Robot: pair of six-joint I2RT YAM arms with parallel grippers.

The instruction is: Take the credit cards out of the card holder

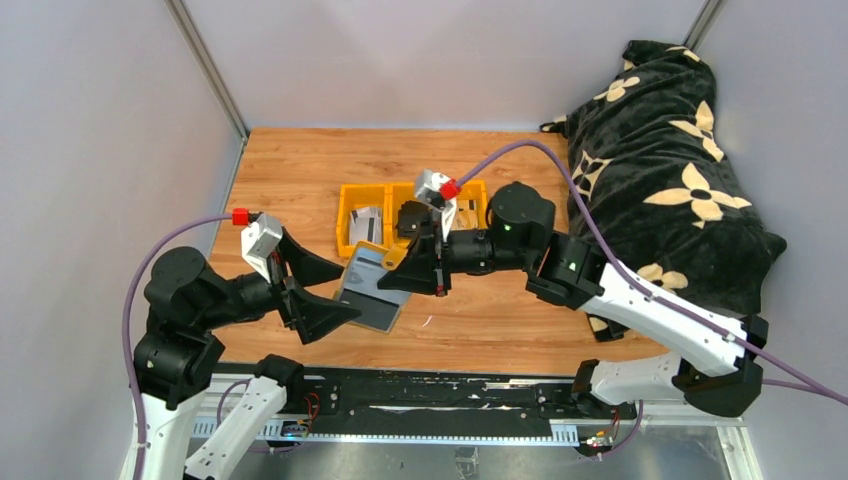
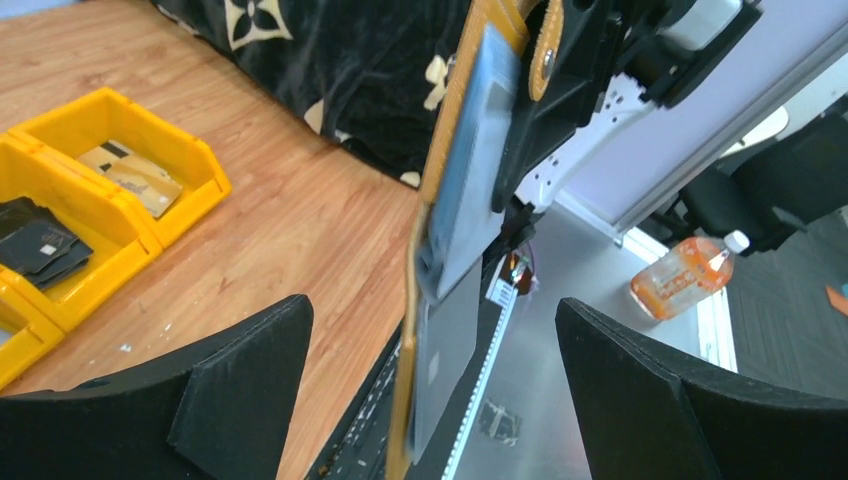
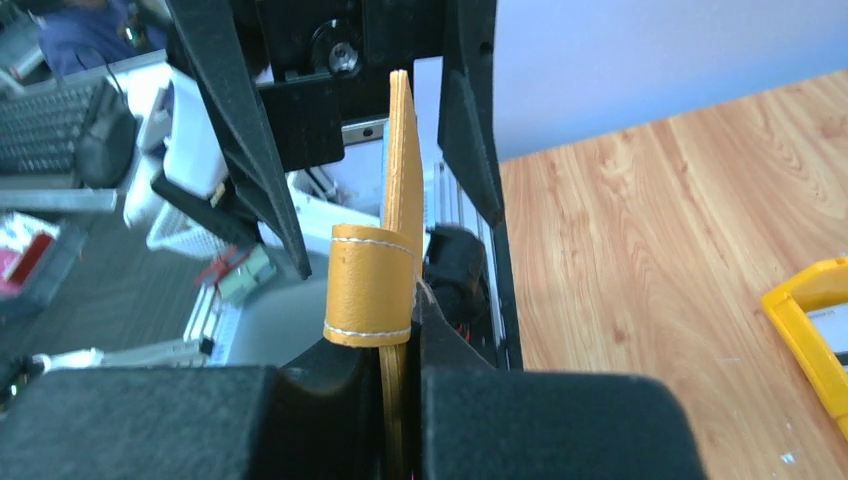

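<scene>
The card holder [image 1: 372,310], a yellow-brown wallet with grey-blue panels, hangs above the table between both arms. My right gripper [image 1: 388,272] is shut on it near its strap [image 3: 369,285]. From the left wrist view the card holder [image 2: 448,320] appears nearly edge-on. My left gripper [image 1: 348,290] stands open at its left side, one finger on each side of the holder with clear gaps. The strap appears at the right gripper's fingertips in the right wrist view. Whether any card remains in the panels cannot be told.
Behind the holder stands a yellow divided bin [image 1: 345,222]. Light and dark cards [image 1: 366,225] lie in its left part, black cards [image 2: 38,243] in the middle, gold ones [image 2: 135,178] at right. A dark flowered cushion [image 1: 665,180] fills the right side. The front-left table is clear.
</scene>
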